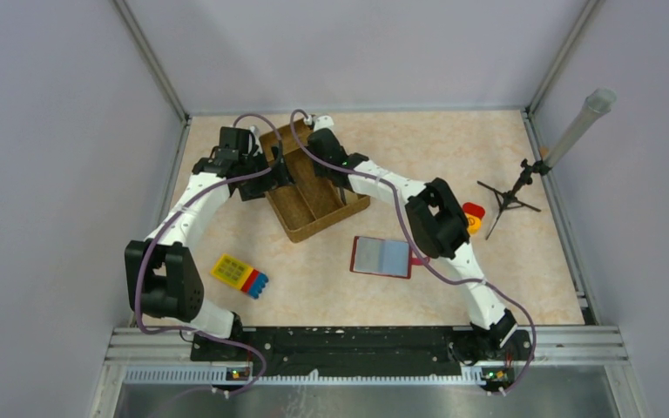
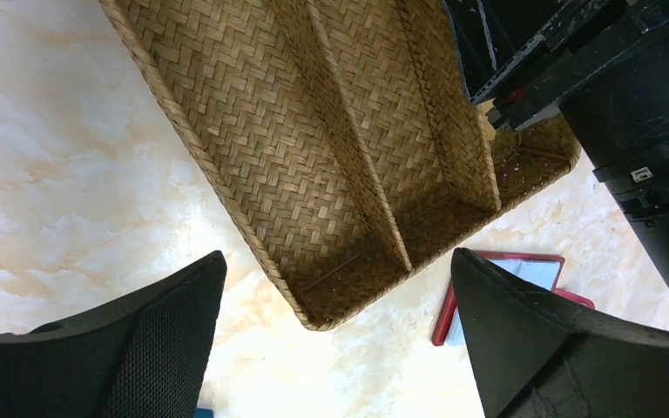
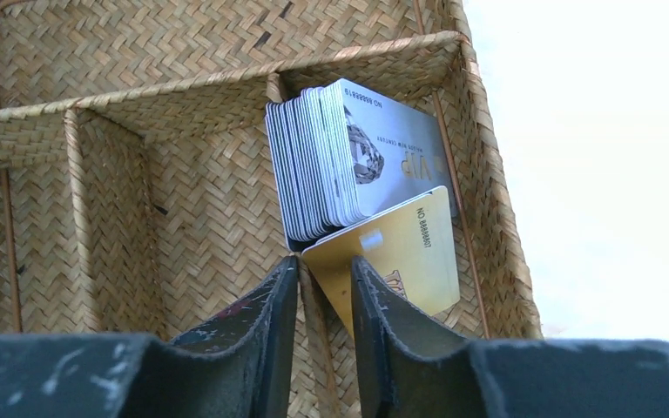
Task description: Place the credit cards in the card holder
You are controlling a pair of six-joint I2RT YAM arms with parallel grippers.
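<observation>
In the right wrist view, a stack of silver-white cards (image 3: 405,148) stands in one compartment of a woven basket (image 3: 496,226). A gold card (image 3: 431,252) leans slantwise against it. My right gripper is down at the gold card's left corner, its fingers a narrow gap apart, one covering part of that card. A woven divider and the card's corner show in the gap; whether anything is pinched is unclear. Over the basket's left side, my left gripper is open and empty. The red-edged card holder (image 1: 381,257) lies open in front of the basket.
A yellow, red and blue toy-like item (image 1: 239,275) lies at the front left. At the right are a small tripod (image 1: 512,196) and a red and yellow object (image 1: 473,218). Table around the card holder is clear.
</observation>
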